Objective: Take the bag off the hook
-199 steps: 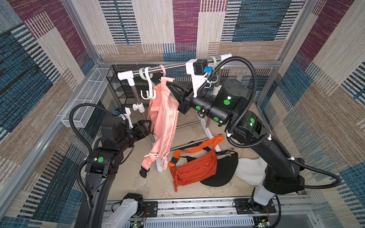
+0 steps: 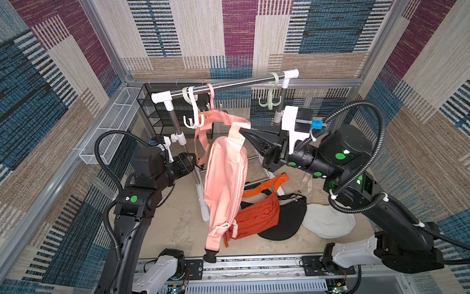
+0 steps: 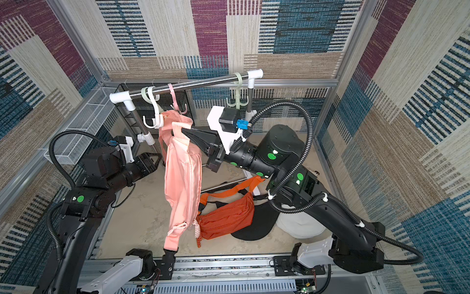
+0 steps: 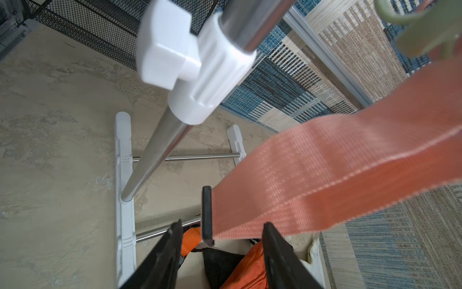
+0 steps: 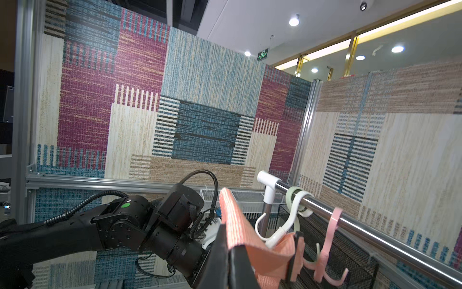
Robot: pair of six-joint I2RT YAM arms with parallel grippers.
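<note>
The pink bag (image 2: 225, 181) hangs upright from my right gripper (image 2: 243, 131), whose fingers are shut on its upper strap end. From there the pink strap (image 2: 220, 116) runs left to beside the white hook (image 2: 193, 110) and the pink hook (image 2: 211, 95) on the rail. In the right wrist view the strap (image 5: 240, 224) passes in front of the white hook (image 5: 288, 224). My left gripper stands partly open left of the bag, near a hanging strap end (image 4: 288, 178), nothing gripped.
The metal rail (image 2: 235, 83) on white posts also carries a green hook (image 2: 270, 98) at its right end. On the floor lie an orange bag (image 2: 257, 218), a black cap (image 2: 288, 223) and a white cap (image 2: 329, 220). A wire basket (image 2: 110, 127) hangs left.
My right gripper has drawn away from the rail, right and towards the front, with the pink bag swinging forward. The strap now stretches back towards the hooks. The left arm has barely moved.
</note>
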